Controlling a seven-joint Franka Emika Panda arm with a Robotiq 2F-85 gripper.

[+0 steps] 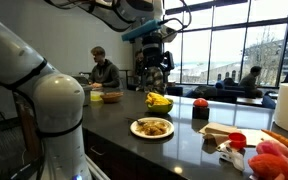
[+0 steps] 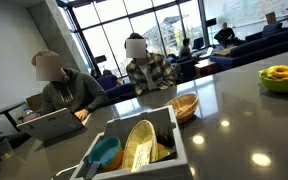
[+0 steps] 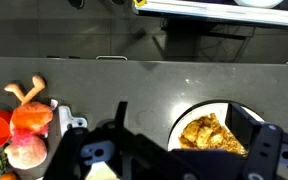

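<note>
My gripper stands open, its two dark fingers spread wide with nothing between them. In exterior view 1 the gripper hangs high over the counter, well clear of everything on it. Below it lies a white plate with brownish-yellow food. The wrist view has this plate at lower right, partly behind the right finger, with the food on it. Behind the plate, a green bowl holds something yellow.
Plush toys, a red cup and a carrot crowd the counter's right side. A black-and-red object stands farther back. A grey bin holds several bowls. Two people sit by the counter. Bare counter lies left of the plate.
</note>
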